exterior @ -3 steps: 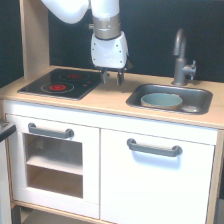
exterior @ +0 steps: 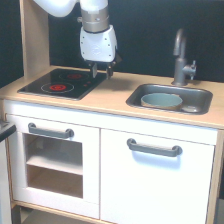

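Note:
My gripper (exterior: pixel 102 72) hangs low over the counter, by the right edge of the black cooktop (exterior: pixel 52 86). Its two dark fingers point down and stand apart, so it looks open, with nothing visible between them. Whether the tips touch the counter cannot be told from this angle. To the right, a pale green-blue bowl or pot (exterior: pixel 161 101) sits in the metal sink (exterior: pixel 198 100).
A dark faucet (exterior: pixel 181 60) rises behind the sink. Bare wooden counter (exterior: pixel 118 92) lies between cooktop and sink. Below are an oven front (exterior: pixel 85 160) with a dark handle and a closed white cabinet door (exterior: pixel 150 185). Another door edge (exterior: pixel 5 170) juts in at lower left.
My arm and gripper have shifted left and slightly up in the view, toward the cooktop. The bowl in the sink and the doors stay where they were.

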